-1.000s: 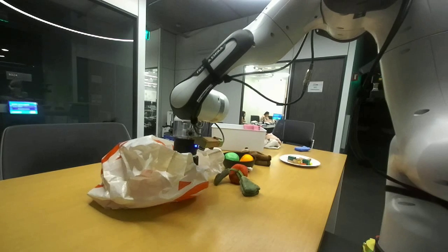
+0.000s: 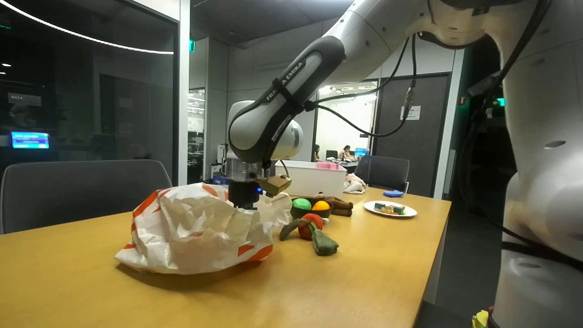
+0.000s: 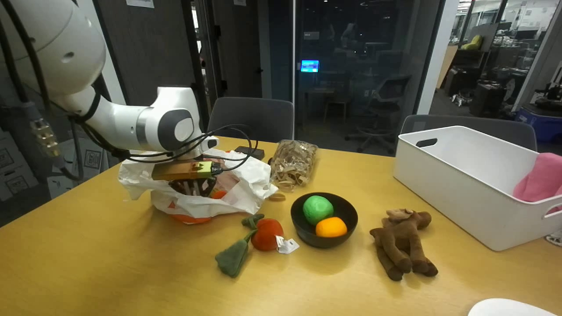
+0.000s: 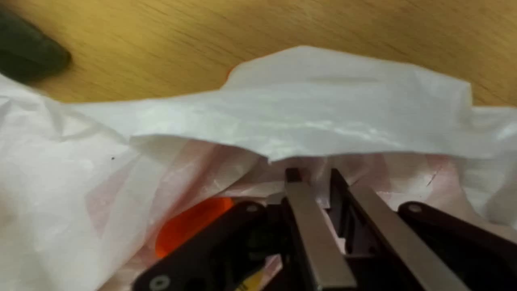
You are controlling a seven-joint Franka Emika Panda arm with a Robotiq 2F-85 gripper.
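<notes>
A crumpled white plastic bag with orange markings (image 2: 196,235) lies on the table, its mouth gaping upward in exterior view 2. My gripper reaches down into that mouth. Its fingers (image 4: 320,237) stand a narrow gap apart, and I make out only bag film behind the gap, no object clearly between them. Inside the bag, an orange item (image 4: 194,224) lies left of the fingers, with a bit of something yellow (image 4: 253,281) below. From outside, the bag and the arm's hand hide the fingertips.
Close by the bag are a red plush vegetable (image 3: 267,235), a green plush one (image 3: 233,258) and a black bowl (image 3: 316,240) holding a green and an orange ball. Further off stand a brown plush animal (image 3: 403,242), a white bin (image 3: 448,197) and a plate (image 2: 410,214). The front table is clear.
The arm's hand has come down a little and slightly to the right in exterior view 1. Around it the bag's film has shifted and creased differently; the other table objects look unmoved.
</notes>
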